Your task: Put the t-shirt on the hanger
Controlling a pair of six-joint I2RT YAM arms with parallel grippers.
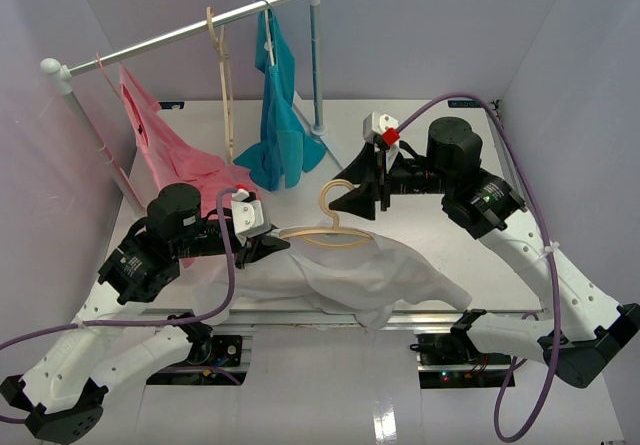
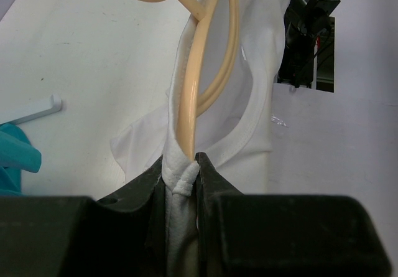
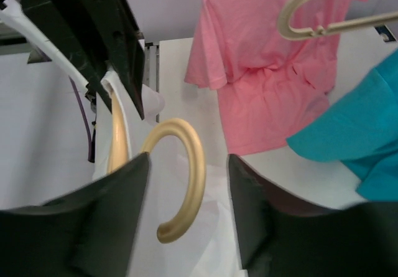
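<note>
The white t-shirt (image 1: 390,275) hangs between the arms with the light wooden hanger (image 1: 337,231) inside its collar. My left gripper is shut on the shirt's collar with the end of the hanger's bar inside it, the hook extending toward the upper left in the left wrist view. My right gripper (image 1: 355,190) is open around the hanger's hook (image 3: 194,171), which stands between its blurred fingertips in the right wrist view; whether they touch it is unclear.
A rail (image 1: 180,33) at the back left carries a pink shirt (image 1: 180,155), an empty wooden hanger (image 1: 225,85) and a teal shirt (image 1: 280,135). The white table (image 1: 420,145) is clear at the back right.
</note>
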